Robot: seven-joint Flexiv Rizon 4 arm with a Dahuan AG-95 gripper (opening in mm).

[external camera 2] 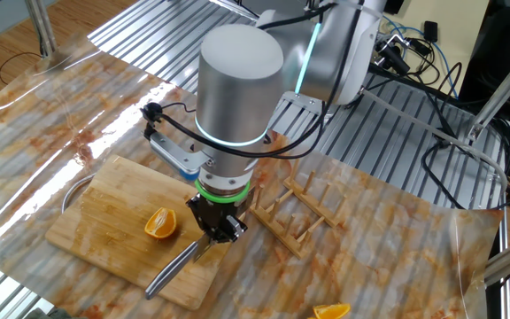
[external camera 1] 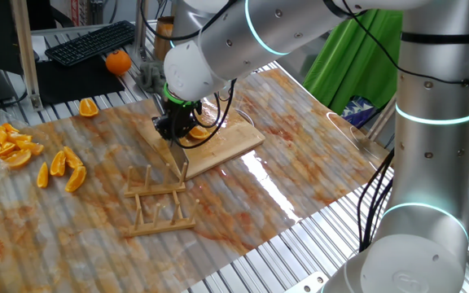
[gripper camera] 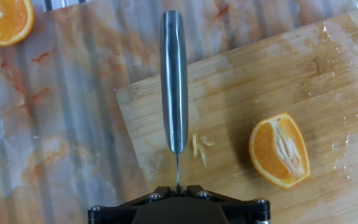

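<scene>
A knife is held in my gripper, whose fingers are shut on it close to where the metal handle begins. That grey handle points away from the fingers in the wrist view, and in exterior view 1 the blade hangs below the gripper near the edge of the wooden cutting board. One cut orange piece lies on the board, to the right of the knife in the wrist view. Whether the blade touches the board is hard to tell. Small pale bits lie beside the handle.
A wooden peg rack stands empty close to the board. Several orange wedges and a pile of slices are on the left of the table; a whole orange sits near the keyboard. The front middle is clear.
</scene>
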